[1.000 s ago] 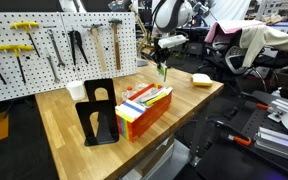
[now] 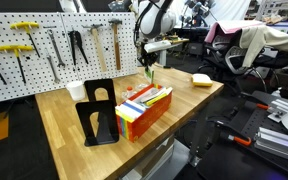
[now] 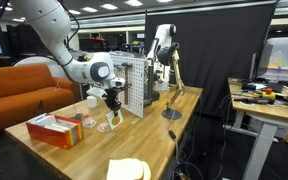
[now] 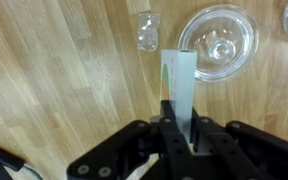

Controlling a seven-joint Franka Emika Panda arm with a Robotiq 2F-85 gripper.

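My gripper is shut on a flat white packet with green and orange on one face. It points down over the table in the wrist view. In exterior view 2 the packet hangs below the gripper, close above the wood or touching it; I cannot tell which. A clear round plastic dish lies just beyond the packet, partly overlapped by it in the wrist view. Beside it is a small clear piece.
A red box of several packets stands at the table's front, near a black stand. A white mug is behind. Pale sponge-like slabs lie at the near edge. Bare wood separates them from the gripper.
The arm has swung left in exterior view 1, carrying the packet toward the pegboard side. The box, stand and mug have stayed in place.
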